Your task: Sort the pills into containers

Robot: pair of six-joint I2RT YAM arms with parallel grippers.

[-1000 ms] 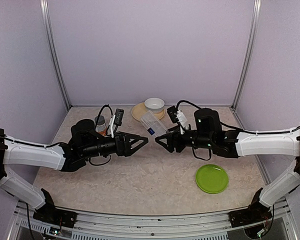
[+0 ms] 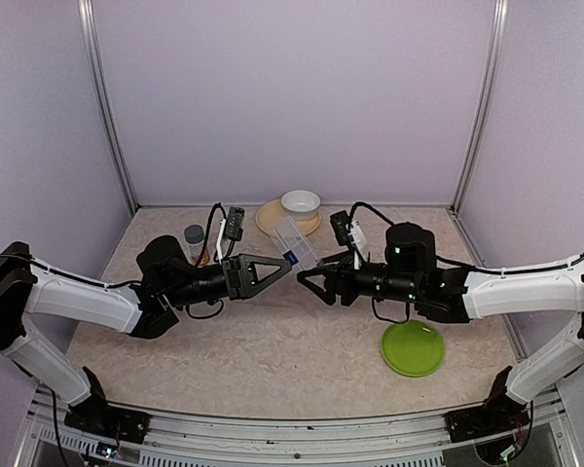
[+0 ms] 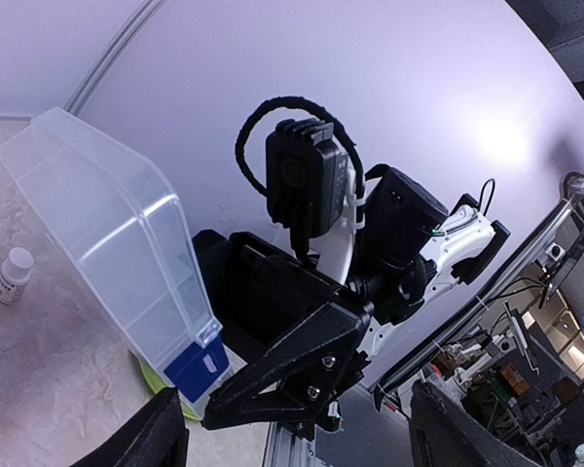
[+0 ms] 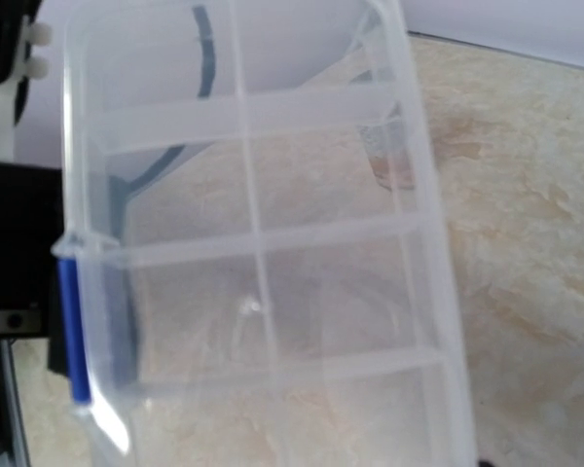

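Observation:
A clear plastic box (image 2: 292, 239) with a blue latch (image 3: 197, 364) is held tilted in the air by my right gripper (image 2: 316, 279), which is shut on its lower end. In the right wrist view the divided box (image 4: 258, 233) fills most of the picture, its compartments looking empty. Close to the latch, my left gripper (image 2: 287, 264) stands open; its fingers (image 3: 159, 428) are wide apart in the left wrist view, with nothing visibly gripped. A small white-capped pill bottle (image 3: 15, 276) stands upright on the table. No loose pills can be made out.
A white bowl (image 2: 300, 203) sits on a round tan board (image 2: 267, 216) at the back. A grey-capped jar (image 2: 195, 239) stands behind the left arm. To the front right lies a green plate (image 2: 412, 348). The front middle of the table is clear.
My left gripper has come right and slightly up, up to the box's latch end. The right arm has shifted slightly left with the box, narrowing the gap between the grippers.

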